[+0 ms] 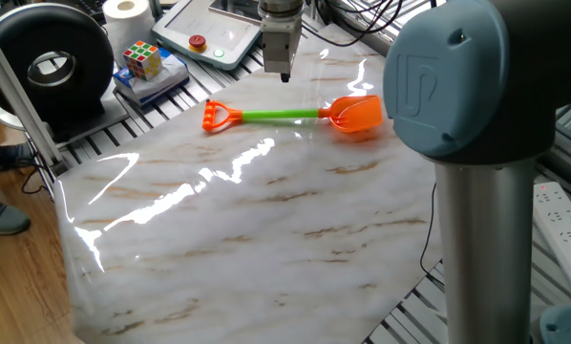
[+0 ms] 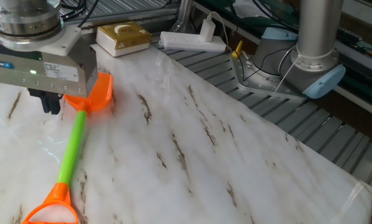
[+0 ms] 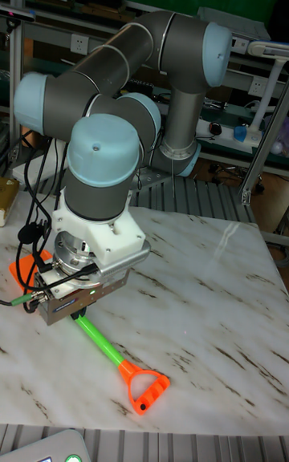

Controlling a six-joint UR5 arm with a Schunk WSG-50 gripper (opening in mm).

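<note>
A toy shovel lies flat on the marble-patterned table, with an orange scoop [image 1: 356, 114], a green shaft [image 1: 281, 115] and an orange D-shaped handle [image 1: 221, 117]. My gripper [image 2: 45, 101] hangs over the table near the scoop end. Its short black fingers sit close together at the middle of the gripper body, and nothing shows between them. In exterior view 1 the gripper [image 1: 285, 78] appears beyond the shaft, apart from it. From exterior view 3, the gripper body hides part of the shovel between scoop [image 3: 23, 265] and shaft [image 3: 99, 341].
A Rubik's cube [image 1: 142, 59] rests on a blue-white pack beside the table, near a teach pendant [image 1: 207, 31]. A yellow box [image 2: 124, 38] and a power strip [image 2: 192, 42] stand along one table edge. Much of the tabletop [image 1: 247, 248] is bare.
</note>
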